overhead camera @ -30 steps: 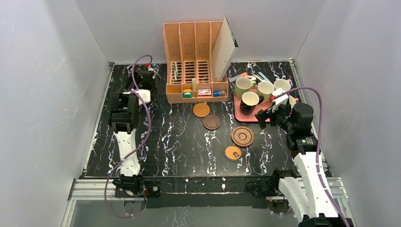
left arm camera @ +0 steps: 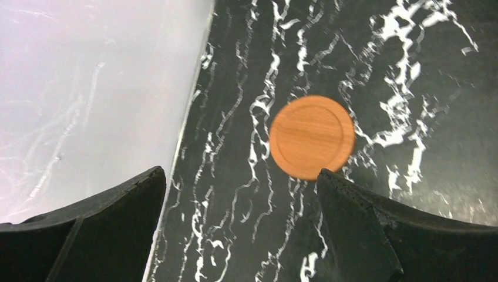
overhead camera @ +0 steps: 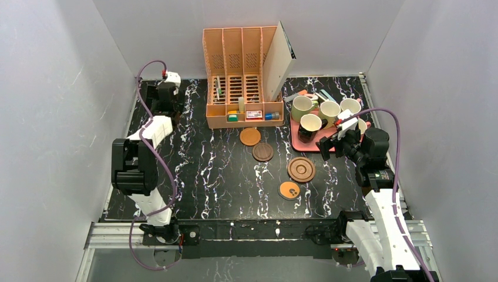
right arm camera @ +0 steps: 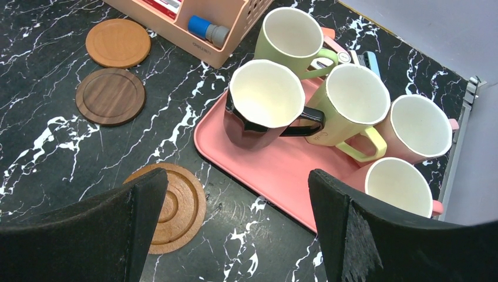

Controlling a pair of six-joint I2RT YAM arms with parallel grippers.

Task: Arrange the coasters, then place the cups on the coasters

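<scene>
Several cups stand on or beside the pink tray [overhead camera: 295, 141] at the back right: a dark brown cup [right arm camera: 252, 129] with a black handle, a green cup [right arm camera: 276, 50], a yellow-green cup [right arm camera: 346, 111] and two pink ones. Left of the tray lie several round coasters: an orange-brown one [overhead camera: 250, 137], a dark wood one [overhead camera: 262, 152], a ringed one [overhead camera: 301, 169] and one with an orange top [overhead camera: 289, 190]. My right gripper is open above the tray's front edge, empty. My left gripper is open too, over bare tabletop near a wooden coaster [left arm camera: 312, 137] that the arm hides from above.
A peach organizer box [overhead camera: 235, 121] with small items stands at the back, a white panel [overhead camera: 278, 61] leaning in it. Loose stationery [overhead camera: 323, 96] lies behind the cups. The table's front left is clear. Grey walls close the sides.
The left arm has bent at its elbow and drawn back to the left, its wrist shifting left in the top view. The right arm, cups and visible coasters have stayed put.
</scene>
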